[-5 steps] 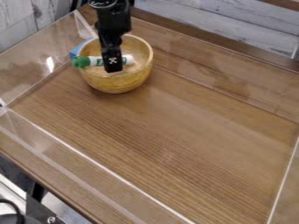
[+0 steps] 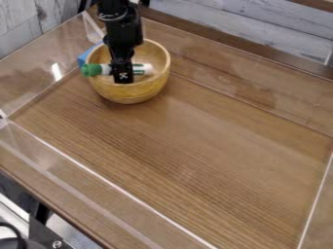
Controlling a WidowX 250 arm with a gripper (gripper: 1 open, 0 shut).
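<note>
A yellow-tan bowl (image 2: pixel 130 91) sits at the upper left of the wooden table. In it lies a white object with a green end (image 2: pixel 93 70). The black gripper (image 2: pixel 123 76) reaches down from the top into the bowl, its fingers over or around that object. Whether it holds the object cannot be told at this size.
A small blue item (image 2: pixel 82 56) lies just left of the bowl. The middle and right of the table are clear. The table's edges show at the left and right.
The gripper has shifted slightly left and lower into the bowl over the last second. The bowl and the white-green object look nearly unchanged.
</note>
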